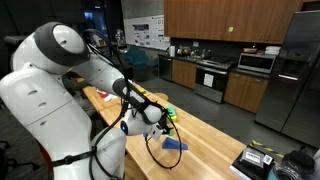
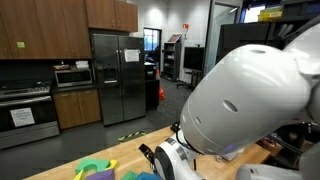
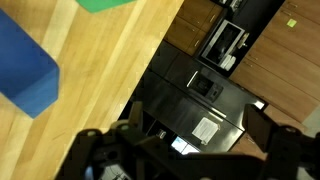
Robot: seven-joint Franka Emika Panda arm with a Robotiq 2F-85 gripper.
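In the wrist view my gripper is open, its two dark fingers wide apart with nothing held between them. A blue block (image 3: 28, 75) lies on the wooden table at the left of that view, outside the fingers. Part of a green piece (image 3: 100, 3) shows at the top edge. From exterior view 1, the blue block (image 1: 172, 144) rests on the table close beside the arm's hand. Exterior view 2 has a green arch-shaped piece (image 2: 92, 164), a purple block (image 2: 102, 175) and a small yellow piece (image 2: 114, 164) at the bottom.
A dark device (image 1: 252, 163) and other black items (image 1: 297, 163) stand at the table's right end. The table's middle (image 1: 210, 145) is bare. Beyond it are the oven (image 1: 212, 80) and the fridge (image 1: 290, 85). A black cable loops near the hand.
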